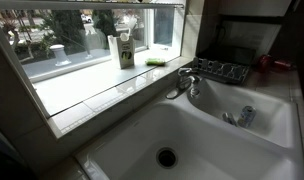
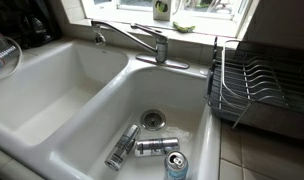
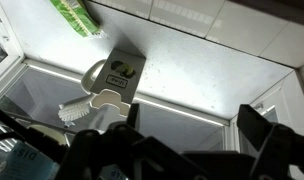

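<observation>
My gripper is open in the wrist view, its dark fingers spread wide with nothing between them. Beyond the fingers lies the white windowsill (image 3: 207, 75). A grey box with an avocado picture (image 3: 120, 78) stands on it, left of the gap between the fingers. A white-bristled brush (image 3: 77, 110) shows beside the box. Farther to the upper left lies a green packet (image 3: 77, 16). Exterior view 1 shows the box (image 1: 123, 50) upright near the window and the green packet (image 1: 155, 62) to its right. Neither exterior view shows the gripper.
Three cans, one a blue-topped can (image 2: 176, 165), are in one basin of the white double sink (image 2: 67, 150). The faucet (image 2: 157, 42) stands behind the basins. A dish rack (image 2: 257, 85) occupies the counter at right. The sill's near left stretch (image 1: 77, 88) is clear.
</observation>
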